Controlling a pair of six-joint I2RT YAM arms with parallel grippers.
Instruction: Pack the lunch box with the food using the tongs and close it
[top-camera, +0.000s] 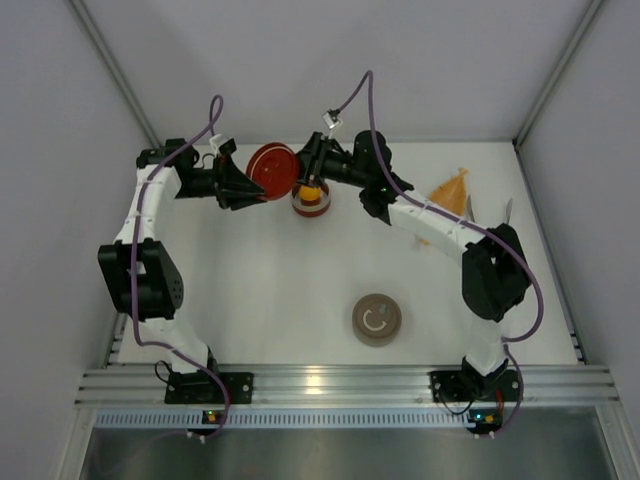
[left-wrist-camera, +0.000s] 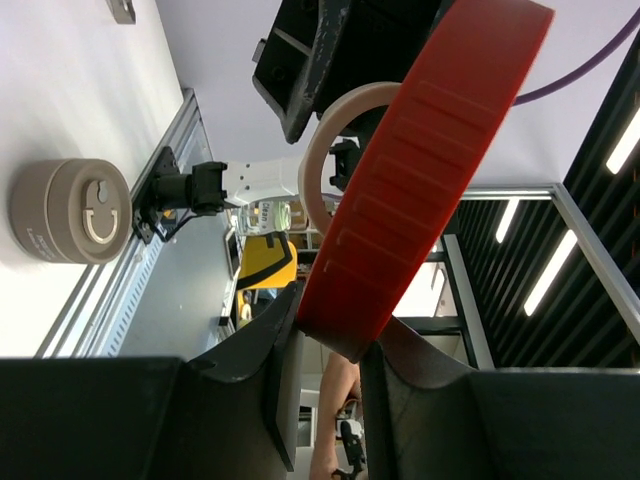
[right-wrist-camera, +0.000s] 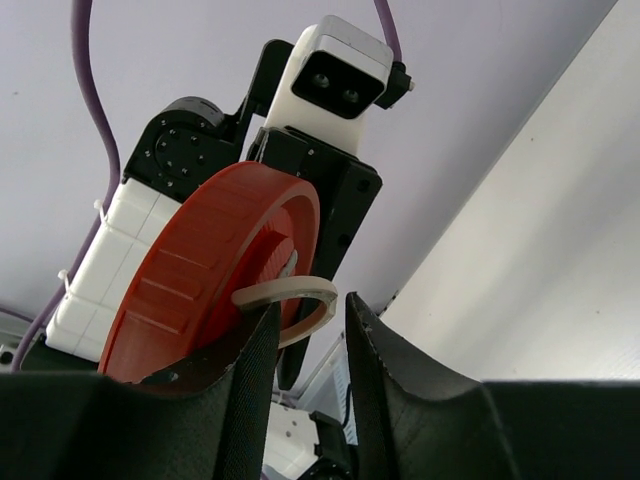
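Note:
My left gripper (top-camera: 258, 194) is shut on the rim of a round red lid (top-camera: 273, 172), held up on its edge above the table. A pale beige loop handle (left-wrist-camera: 322, 150) stands out from the lid's face. My right gripper is part open, its fingertips at the handle; the loop seems to lie between them, though contact cannot be made out. Below and behind, partly covered by the right gripper, stands an open red container (top-camera: 311, 208) with something orange inside. Nearer the front sits a closed grey-brown round container (top-camera: 377, 319) with a light handle on its lid.
An orange cloth (top-camera: 450, 193) lies at the back right, with cutlery (top-camera: 508, 211) beside it. The table's middle and left are bare. Both arms meet closely at the back, with the lid between them.

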